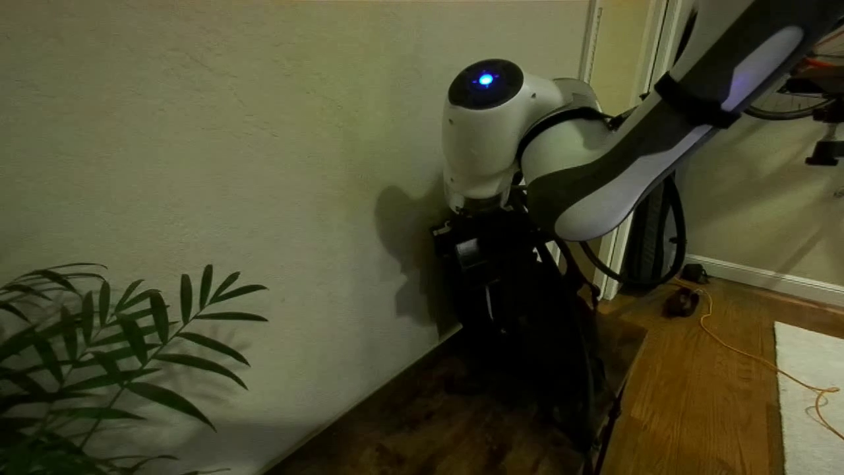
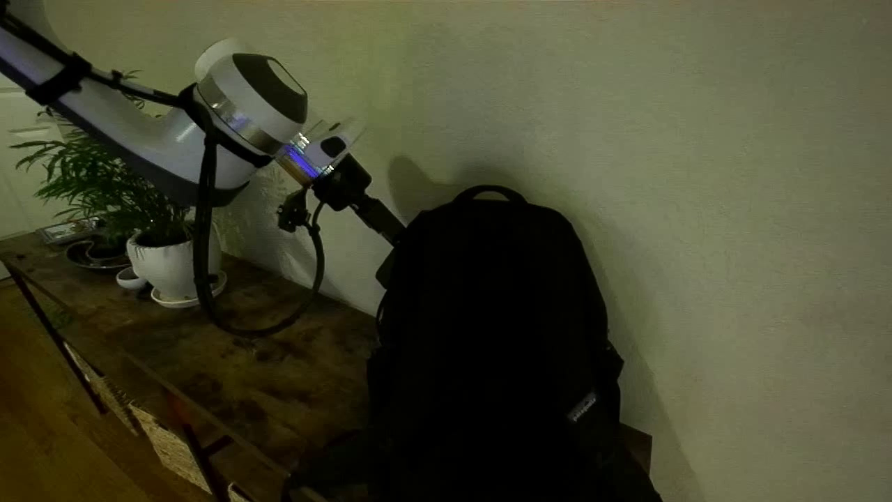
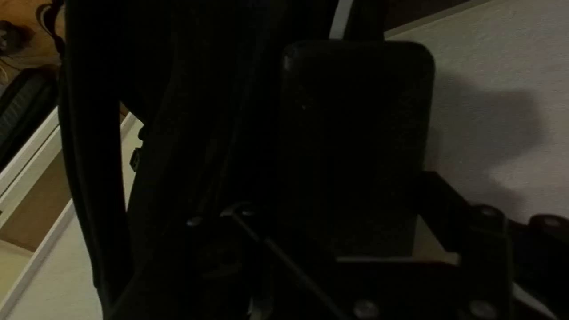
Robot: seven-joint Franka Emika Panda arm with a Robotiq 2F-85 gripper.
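Observation:
A black backpack (image 2: 502, 335) stands upright on the wooden table, close to the wall. My gripper (image 2: 390, 227) reaches down at its upper left side, its tips partly hidden behind the bag. In the wrist view, a dark flat slab with rounded corners (image 3: 357, 144) lies beside the backpack's dark fabric (image 3: 197, 122), in front of my gripper. One of the fingers (image 3: 445, 213) is at the slab's right edge; the other is lost in the dark. Whether the slab is held, or is part of the bag, cannot be told.
The wall (image 2: 736, 209) is close behind the backpack. A plant in a white pot (image 2: 170, 263) stands on the left part of the table (image 2: 209, 351). Bare tabletop lies between pot and bag. A cable loop (image 2: 259, 330) hangs from my arm.

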